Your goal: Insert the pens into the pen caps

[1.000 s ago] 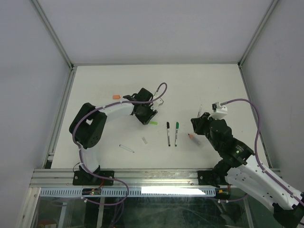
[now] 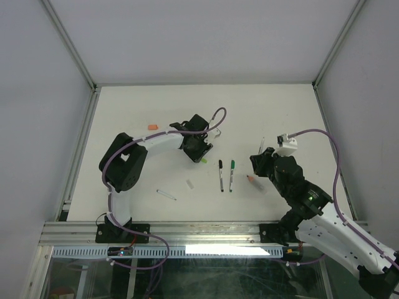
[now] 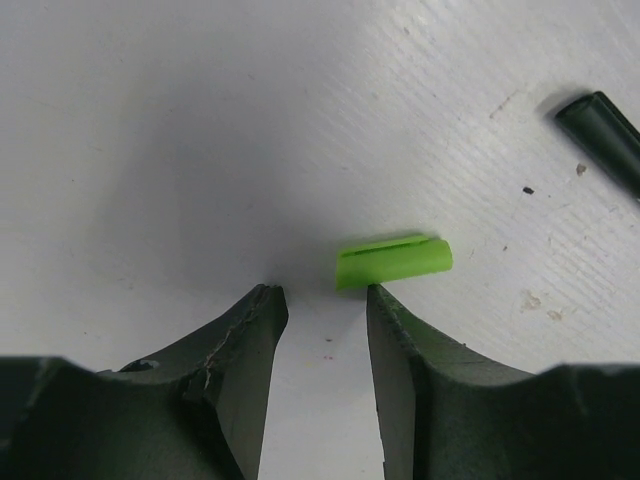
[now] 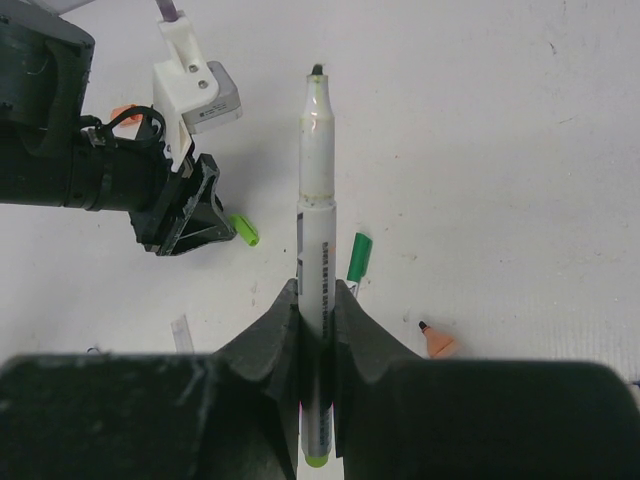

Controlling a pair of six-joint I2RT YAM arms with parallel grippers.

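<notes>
A bright green pen cap (image 3: 395, 262) lies on the table, just beyond the fingertips of my left gripper. That gripper is part open, and nothing sits between its fingers. In the right wrist view the cap (image 4: 245, 229) shows beside the left gripper's tips. My right gripper is shut on a white pen (image 4: 317, 240), held with its dark writing tip pointing away and a green end below the fingers. From above, this pen (image 2: 261, 145) sticks up past the right gripper (image 2: 254, 167).
A black marker (image 2: 221, 175) and a green-capped marker (image 2: 232, 175) lie mid-table. An orange-tipped pen (image 2: 256, 184) rests near the right arm. Nearby are a clear stick (image 2: 166, 194), a small pale piece (image 2: 189, 184) and an orange cap (image 2: 153, 127). The back of the table is free.
The left arm has shifted a little to the right in the top view, its gripper now covering more of the green cap's surroundings. The right arm and its pen look nearly unmoved.
</notes>
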